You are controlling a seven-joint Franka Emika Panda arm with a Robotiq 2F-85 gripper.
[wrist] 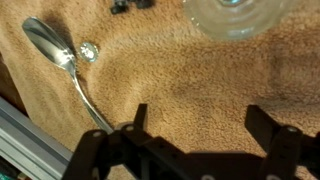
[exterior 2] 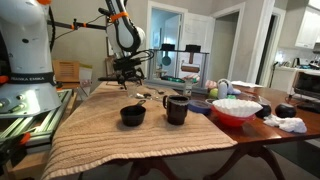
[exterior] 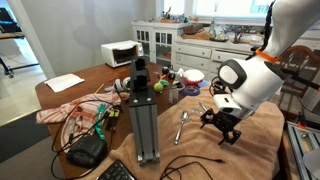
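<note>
My gripper (exterior: 224,134) hangs low over the tan cloth (exterior: 255,135) on the table. In the wrist view its fingers (wrist: 262,124) stand wide apart with only bare cloth between them, so it is open and empty. To the left of the fingers lies a metal spoon (wrist: 47,40), which exterior view 1 shows as a spoon (exterior: 182,118) left of the gripper. Beside its bowl sits a small shiny piece (wrist: 89,50). A clear glass dish (wrist: 235,18) is cut off by the top edge of the wrist view.
A tall grey stand (exterior: 145,125) rises left of the spoon, with black cables (exterior: 195,160) in front. Exterior view 2 shows a black bowl (exterior 2: 132,115), a dark mug (exterior 2: 176,110) and a red bowl (exterior 2: 235,118). Cloth directly under the gripper is clear.
</note>
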